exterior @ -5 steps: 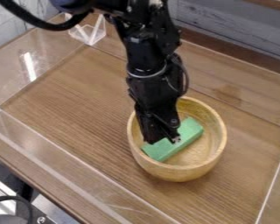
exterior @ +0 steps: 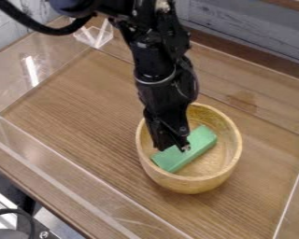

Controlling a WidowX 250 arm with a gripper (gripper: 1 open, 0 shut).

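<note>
A tan round bowl (exterior: 220,168) stands on the wooden table right of centre, holding a green rectangular block (exterior: 190,154). The black arm reaches down from the top, and its gripper (exterior: 176,140) is low over the bowl's left part, near the block's upper left end. The fingertips are dark and small; whether anything is between them is hard to see, though the gripper looks shut.
The wooden table (exterior: 64,121) is clear to the left. A transparent object (exterior: 94,33) stands at the back left. A wall rises behind, and a dark cable lies at the lower left corner.
The arm has shifted only slightly over the bowl since a second ago. The bowl and green block stay in nearly the same place.
</note>
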